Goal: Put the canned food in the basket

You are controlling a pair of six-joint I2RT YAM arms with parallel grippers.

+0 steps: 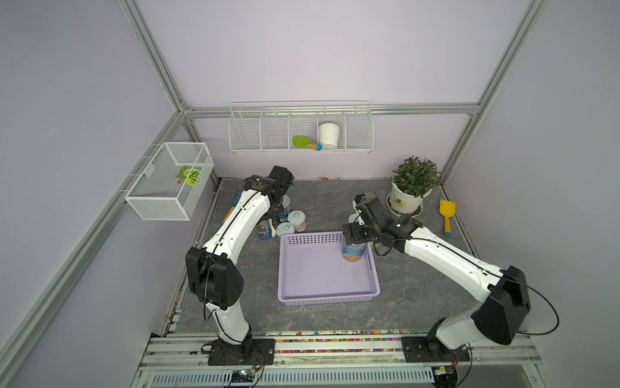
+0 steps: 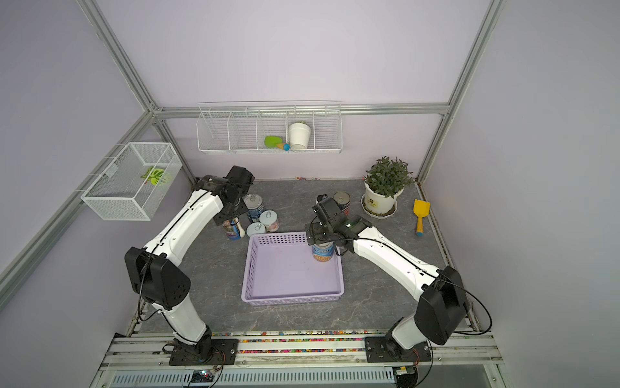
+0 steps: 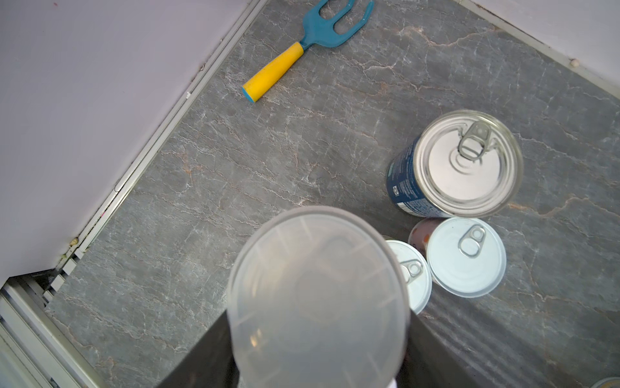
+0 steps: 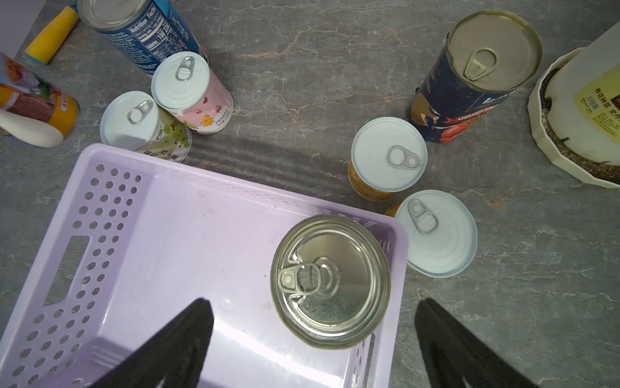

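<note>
The lilac basket (image 1: 310,271) holds a can (image 4: 329,281) at its right end. My right gripper is open above that can. In the left wrist view, a clear-lidded container (image 3: 316,291) sits between the fingers of my left gripper; whether they grip it is unclear. Cans stand behind and left of the basket: a blue one (image 3: 468,165), pink one (image 4: 193,97) and green one (image 4: 132,123). Others stand near the basket's back-right corner: two white-lidded cans (image 4: 387,155) and a dark tall can (image 4: 471,71).
A potted plant (image 1: 407,194) stands back right, with a yellow scoop (image 1: 447,213) beside it. A blue-yellow fork (image 3: 323,29) lies back left. Wire racks hang on the left and back walls. The table's front strip is clear.
</note>
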